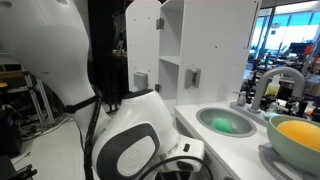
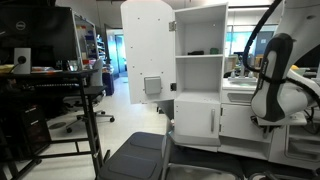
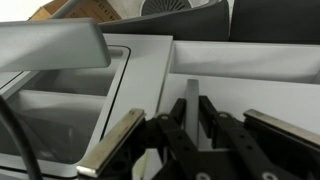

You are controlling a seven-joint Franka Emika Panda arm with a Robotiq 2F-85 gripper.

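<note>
In the wrist view, my gripper is closed around a narrow grey bar [image 3: 192,92], which looks like a handle on a white panel [image 3: 245,98]. The dark fingers [image 3: 172,128] sit on either side of the bar. Exterior view 2 places the gripper [image 2: 266,128] low, at the front of the white cabinet [image 2: 238,121] under the counter. In exterior view 1 the arm's white wrist housing hides the gripper and whatever it touches.
A round sink [image 1: 228,122] is set in the counter, with a faucet [image 1: 268,82] behind it. To its right stands a green bowl [image 1: 290,150] with something orange inside. Tall white cabinet doors [image 1: 222,55] rise behind. Open floor [image 2: 120,118] lies left of the cabinets.
</note>
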